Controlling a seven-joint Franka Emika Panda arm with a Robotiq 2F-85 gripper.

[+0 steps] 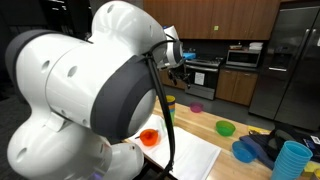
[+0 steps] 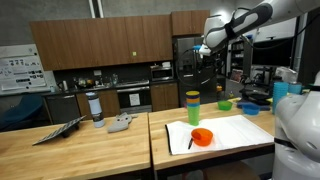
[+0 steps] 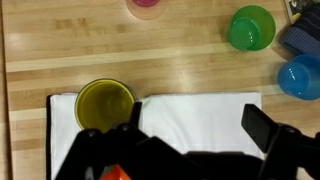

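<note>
Wide apart stand the two black fingers (image 3: 262, 128) of my open gripper, nothing between them. In the exterior views the gripper (image 1: 181, 76) hangs high above the table (image 2: 90, 150). A stack of cups (image 2: 193, 108) in yellow, green and other colours stands upright on the table; from above, its open yellow top cup (image 3: 104, 106) lies left of the gap between the fingers. An orange bowl (image 2: 202, 136) sits beside the stack on a white cloth (image 2: 240, 131); the gripper mostly hides it in the wrist view.
A green bowl (image 3: 252, 28), a blue bowl (image 3: 301, 76) and a pink bowl (image 3: 146, 6) stand apart on the wood. Near the right edge are a dark cloth (image 1: 254, 150) and a tall light-blue cup (image 1: 291, 160). The table's left part is mostly clear.
</note>
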